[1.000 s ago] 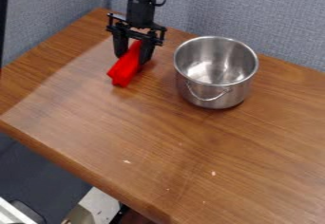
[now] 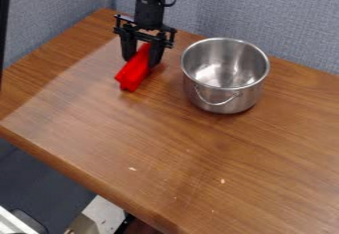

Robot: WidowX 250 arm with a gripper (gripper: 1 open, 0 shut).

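Note:
A red elongated object [image 2: 134, 71] lies at a slant on the wooden table, left of a metal pot [image 2: 224, 75]. My black gripper [image 2: 141, 50] is over its upper end, fingers pointing down around it. Whether the fingers are closed on it is too small to tell.
The pot stands upright at the back right, with a wire handle at its front. The front and left of the wooden table [image 2: 159, 169] are clear. A grey padded wall runs behind, and the table's edge shows at lower left.
Over the last second the gripper and red object have shifted very slightly to the right. The pot looks unmoved.

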